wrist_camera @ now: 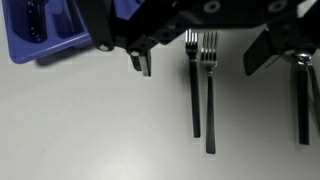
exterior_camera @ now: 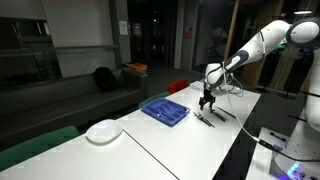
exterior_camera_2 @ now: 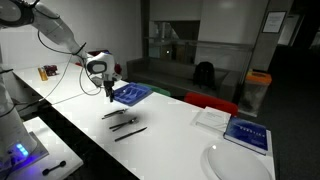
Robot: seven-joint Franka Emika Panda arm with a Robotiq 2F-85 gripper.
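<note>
Two dark-handled forks [wrist_camera: 210, 95] lie side by side in the wrist view, tines toward the top, between the fingers of my open gripper as seen from above. Nothing is held. At the right of that view lie dark-handled spoons [wrist_camera: 302, 100]. A blue tray [wrist_camera: 40, 38] shows at the upper left there, with cutlery inside. In exterior view 1 the gripper [exterior_camera: 204, 103] hangs low over the table, just right of the blue tray [exterior_camera: 166, 112]. Several dark utensils [exterior_camera: 225, 115] lie on the table near it.
A white plate [exterior_camera: 104, 132] stands on the table left of the tray. In exterior view 2 a white booklet [exterior_camera_2: 212, 120] and a blue book [exterior_camera_2: 248, 134] lie on the right. A dark knife [exterior_camera_2: 131, 133] lies apart near the front. Much of the white tabletop is clear.
</note>
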